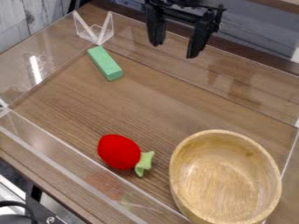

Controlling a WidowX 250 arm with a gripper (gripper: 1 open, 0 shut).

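Note:
My black gripper (177,33) hangs over the wooden table at the top centre, open, with two dark fingers pointing down. A red object with a pale green top (121,151), like a strawberry, lies at the lower left. A small green block (104,63) lies at the upper left. A large light wooden bowl (225,177) fills the lower right.
A clear V-shaped plastic piece (96,28) stands at the upper left beside the table's edge. The middle and upper right of the wooden table (176,105) are bare. Dark cables show at the bottom left corner.

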